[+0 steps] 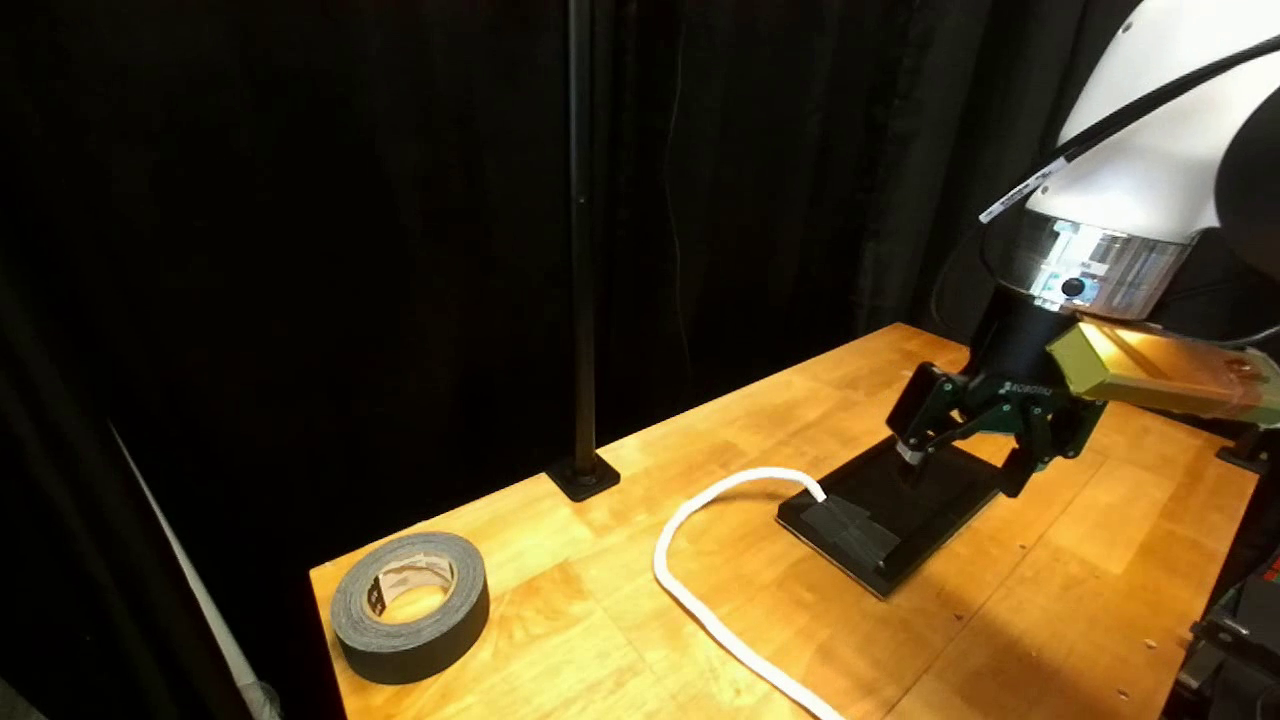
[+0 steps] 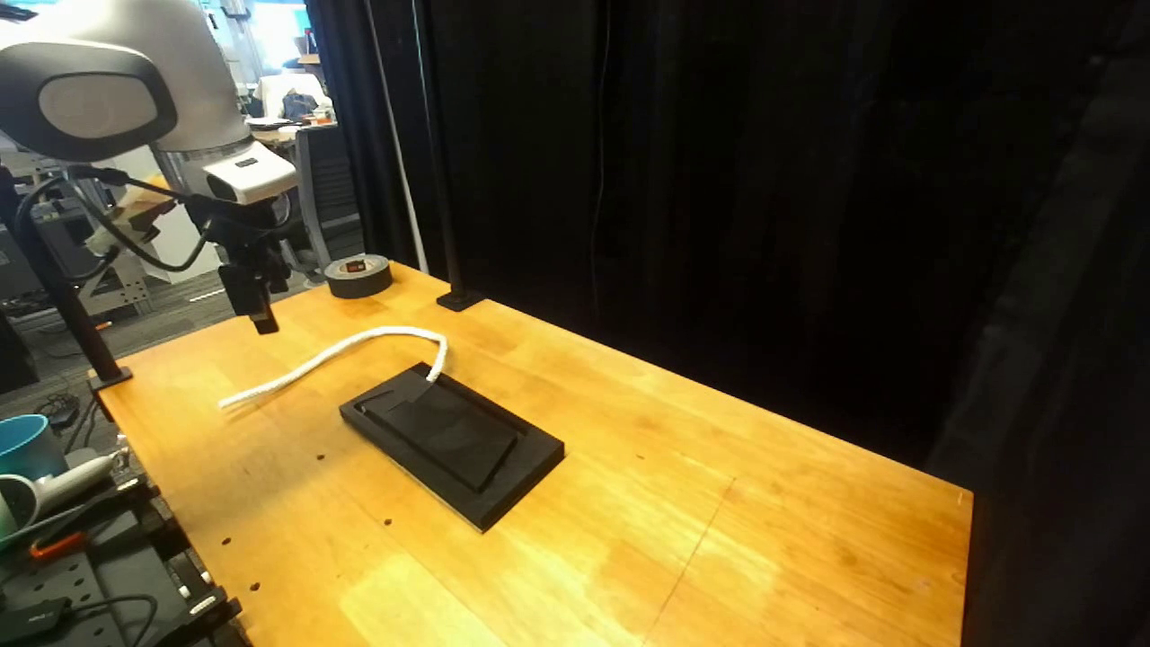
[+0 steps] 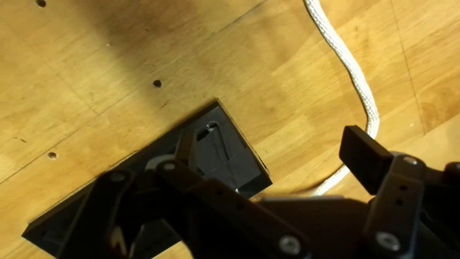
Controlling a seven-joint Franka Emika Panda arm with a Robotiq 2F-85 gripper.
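Note:
My gripper stands open with nothing between its fingers, raised above the wooden table. In exterior view 1 it overlaps the far part of a flat black board; exterior view 2 puts the gripper near the table's far left end, apart from the board. A white rope curves over the table from one end of the board, where black tape appears to cover its end. In the wrist view the rope passes behind one finger, while the other finger overlaps the board.
A roll of grey tape sits at a table corner. Black poles with square feet stand along the edges, and dark curtains hang behind. In exterior view 2 the right half of the wooden table is clear.

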